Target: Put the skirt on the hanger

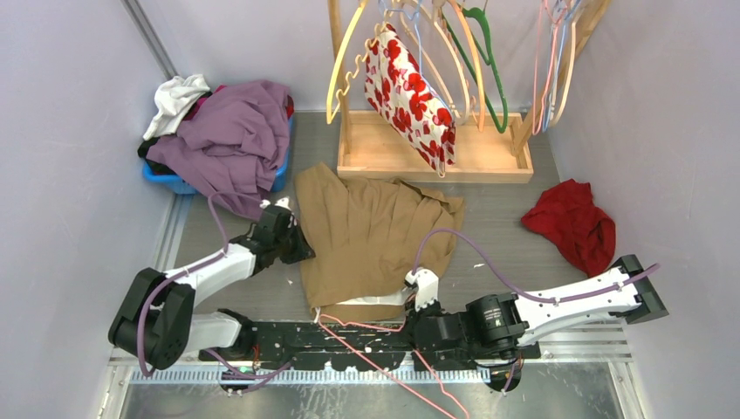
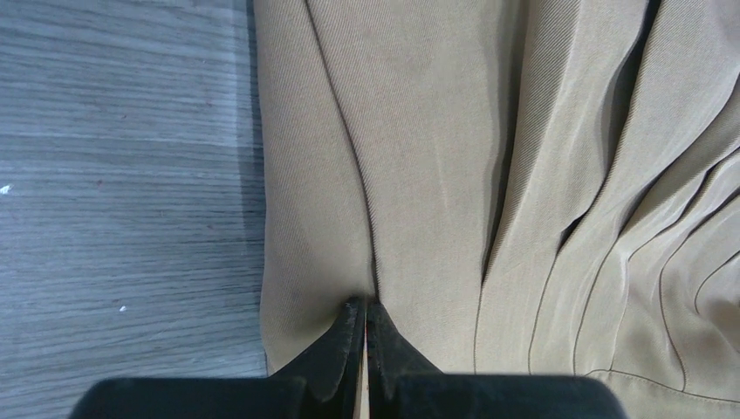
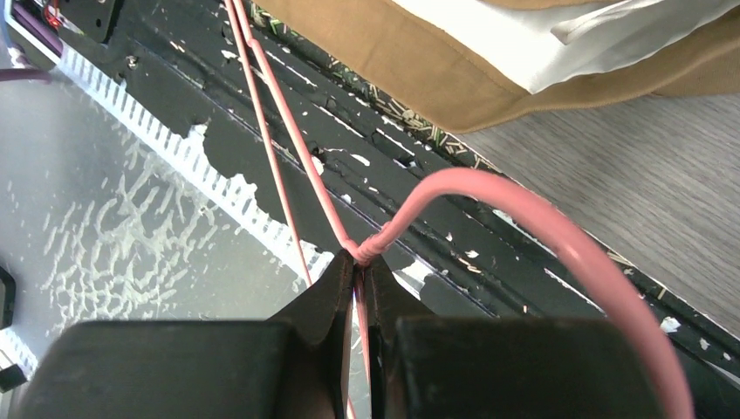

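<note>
A brown skirt [image 1: 371,240] lies spread on the floor, its waist opening toward the front edge with white lining [image 1: 375,299] showing. On its left side, my left gripper [image 1: 307,251] is shut on the cloth; the left wrist view shows the fingertips [image 2: 349,319] pinching the brown skirt [image 2: 436,175] near its side edge. The pink wire hanger [image 1: 375,356] is held in front of the opening. My right gripper is shut on the hanger [image 3: 524,209] at the twisted neck below the hook. In the top view one hanger corner is close to the skirt's front left corner.
Behind the skirt stands a wooden rack [image 1: 428,161] with several hangers and a red-and-white floral garment [image 1: 408,100]. A blue basket [image 1: 179,185] of clothes is at the back left. A dark red cloth [image 1: 572,227] lies at right.
</note>
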